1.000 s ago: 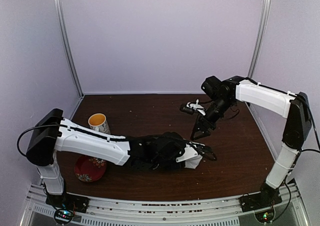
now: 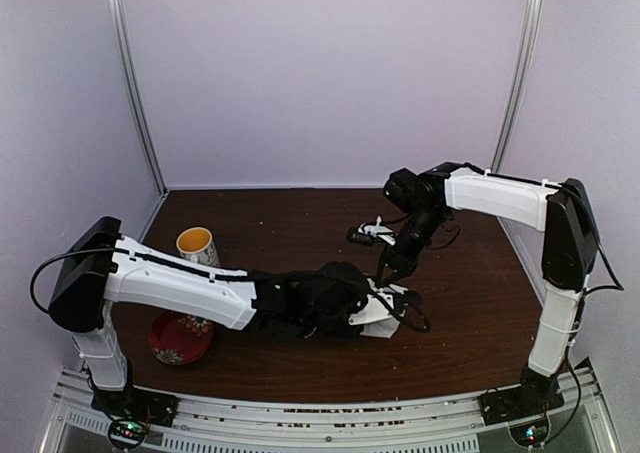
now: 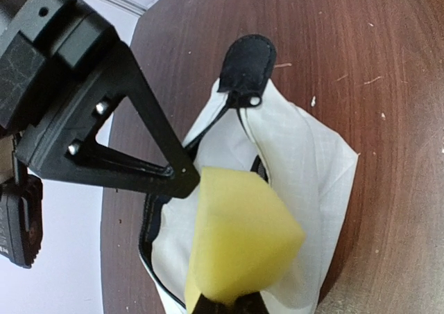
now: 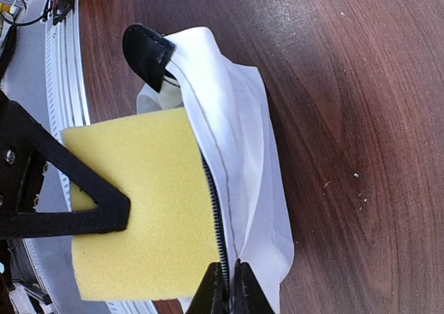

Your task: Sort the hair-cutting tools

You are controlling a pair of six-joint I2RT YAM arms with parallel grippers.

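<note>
A white zippered pouch [image 3: 326, 189] with a black tab [image 3: 246, 64] lies on the table's centre-right, largely hidden under both arms in the top view. My left gripper is shut on a yellow sponge-like block [image 3: 246, 231] inside the pouch's opening. From above and to the right, my right gripper is shut on the pouch's zippered edge [image 4: 222, 210], beside the yellow block [image 4: 139, 217]. Any hair cutting tools inside the pouch are not visible.
A patterned mug [image 2: 197, 248] with an orange interior stands at the back left. A red floral bowl [image 2: 180, 343] sits at the front left, beside the left arm. The back and right of the wooden table are otherwise clear.
The right arm has moved left and down onto the pouch, and its gripper now holds the zippered edge. The left arm has shifted only slightly.
</note>
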